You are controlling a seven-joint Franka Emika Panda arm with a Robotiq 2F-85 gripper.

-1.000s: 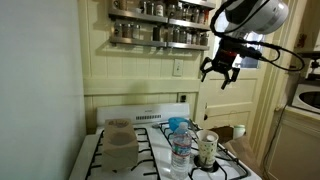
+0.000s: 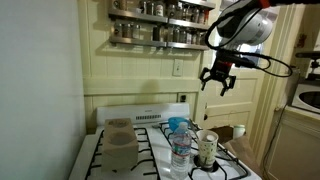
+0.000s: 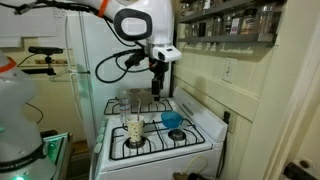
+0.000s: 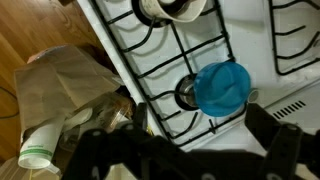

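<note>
High above the stove, my gripper (image 2: 216, 84) hangs open and empty, its fingers spread apart and pointing down. In the wrist view its dark fingers (image 4: 95, 152) frame the lower edge. A blue bowl (image 4: 220, 88) lies on the stove grate under it, towards the back. In front of the bowl, a light patterned cup (image 3: 135, 127) stands on a burner. A clear water bottle (image 2: 181, 150) is upright beside that cup. The brown block-like box (image 2: 119, 147) sits on the stove's left side. Nothing touches the gripper.
Beside the stove are a brown paper bag (image 4: 62, 90), a white cup (image 4: 40, 146) and some clear plastic. Shelves of jars (image 2: 160, 30) hang on the back wall. The stove's back panel (image 3: 200, 118) rises behind the burners. Air around the gripper is clear.
The objects on the stove have not moved.
</note>
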